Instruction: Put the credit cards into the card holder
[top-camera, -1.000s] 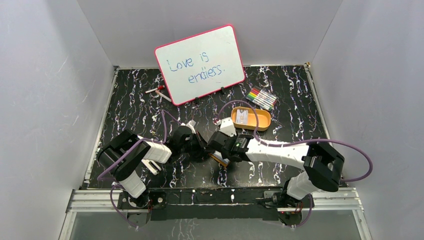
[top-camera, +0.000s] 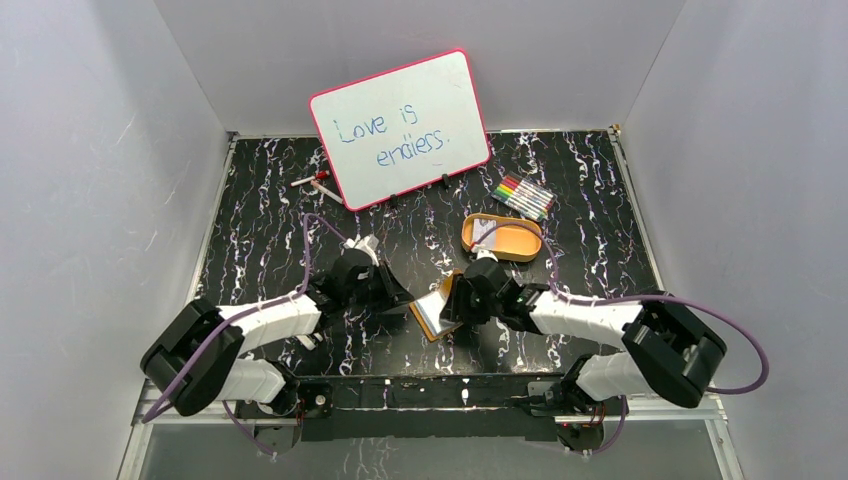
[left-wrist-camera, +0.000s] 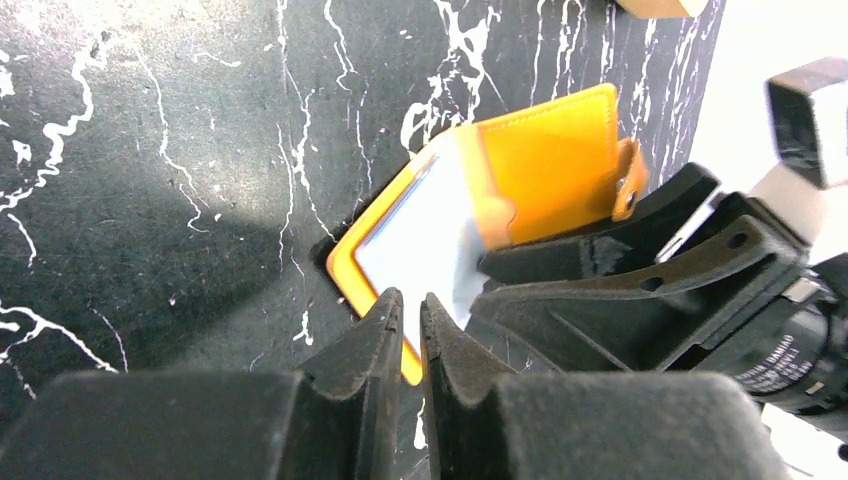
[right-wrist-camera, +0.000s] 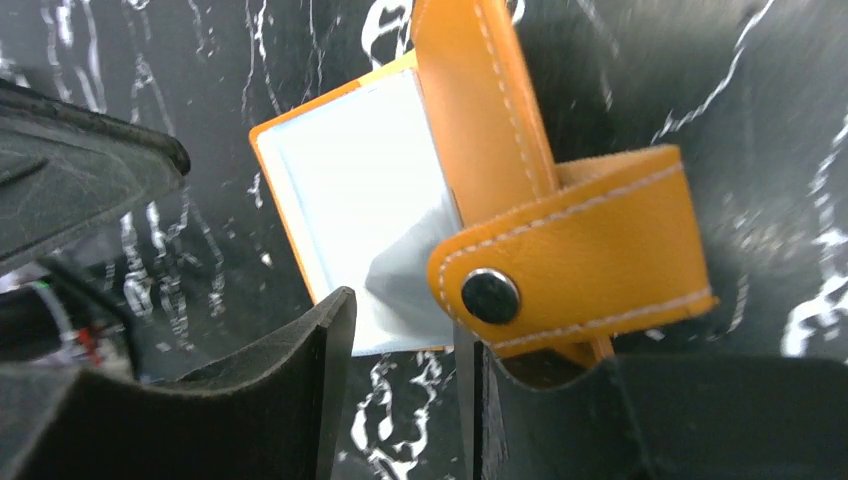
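The orange card holder (left-wrist-camera: 560, 160) lies open on the black marbled table, its pale pocket pages (left-wrist-camera: 415, 235) facing up. In the right wrist view its strap with a dark snap (right-wrist-camera: 600, 250) stands up across the holder. My right gripper is part open over the holder's lower part, and no card shows between its fingers. Just left of the holder is my left gripper, its fingertips slightly apart with the holder's edge visible between them. A pale card (top-camera: 483, 233) rests in the yellow tray (top-camera: 520, 256).
Behind the tray lie several coloured markers (top-camera: 523, 196). The whiteboard (top-camera: 400, 130) leans at the back, with loose pens (top-camera: 327, 192) by its left side. A small white object (top-camera: 309, 342) is beneath the left arm. Table space left of the board has loose pens on it.
My left gripper has shifted slightly left, away from the holder's edge, and its arm has drawn back.
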